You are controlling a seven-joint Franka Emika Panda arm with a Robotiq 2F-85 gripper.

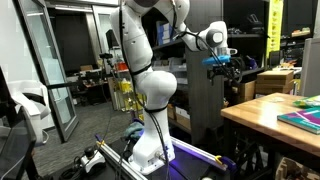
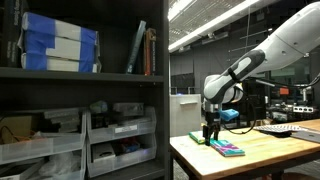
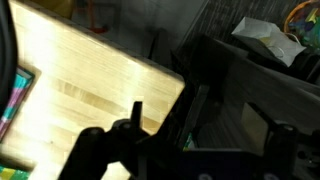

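My gripper hangs in the air beside the wooden table, near the dark shelf unit. In the wrist view the gripper stands open, its two fingers wide apart with nothing between them. Beneath it lie the table's corner and a dark gap. Flat, brightly coloured items lie on the tabletop; one with pink and teal shows in the second exterior view, and a colourful edge appears at the left of the wrist view.
Grey bins with assorted things fill the shelves, and blue-and-white boxes sit higher up. Cardboard boxes stand behind the table. A laptop-like device rests farther along the table. Much of the tabletop is bare.
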